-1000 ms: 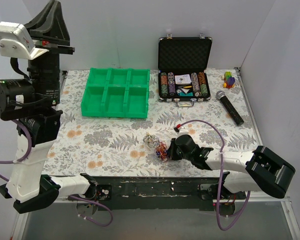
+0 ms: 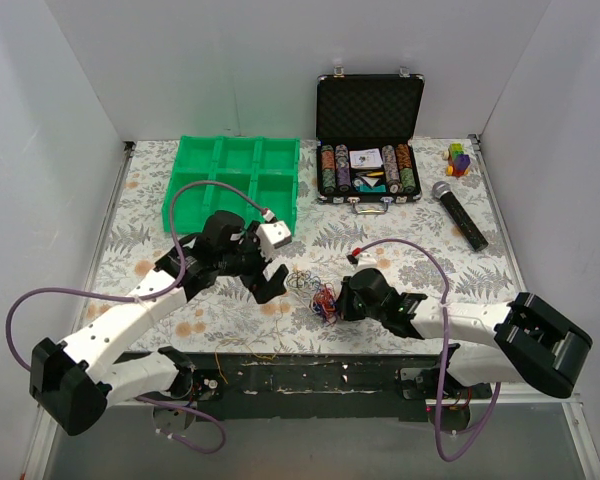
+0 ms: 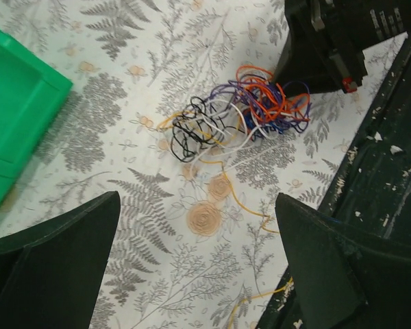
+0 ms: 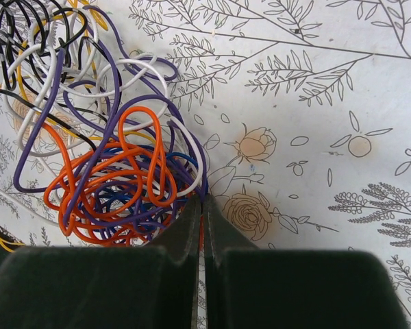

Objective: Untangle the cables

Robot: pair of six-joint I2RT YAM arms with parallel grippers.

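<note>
A tangled heap of cables, orange, purple, blue, white, black and yellow (image 2: 321, 302) (image 3: 241, 118) (image 4: 116, 178), lies on the patterned table near its front edge. My right gripper (image 2: 344, 302) is at the heap's right side, shut on a few strands, purple among them. My left gripper (image 2: 272, 275) hangs open above the table, just left of and higher than the heap, nothing between its fingers. A yellow strand (image 3: 243, 205) trails from the heap toward the front edge.
A green compartment tray (image 2: 190, 200) sits at the back left. An open chip case (image 2: 368, 110) is at the back middle, with a microphone (image 2: 460, 215) and small colourful toy (image 2: 458, 160) at the right. Clear tablecloth lies between heap and case.
My left arm has come from raised at the far left, down and rightward to near the cables. My right arm has stayed nearly still.
</note>
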